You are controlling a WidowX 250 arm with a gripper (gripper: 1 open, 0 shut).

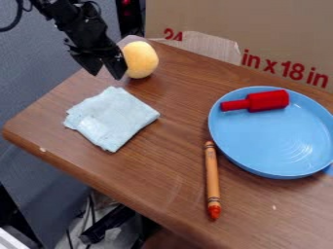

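Note:
My black gripper [101,60] hangs at the upper left, just left of a yellow rounded object [140,60] and above a folded light blue cloth [112,119]. Whether its fingers are open or shut is unclear. A blue plate [271,148] on the right holds a red cylinder with a short handle [256,101], like a small rolling pin. An orange crayon [212,180] lies left of the plate.
The wooden table [136,180] has its left edge running diagonally under the cloth. A large cardboard box [247,34] stands along the back. The middle of the table is clear.

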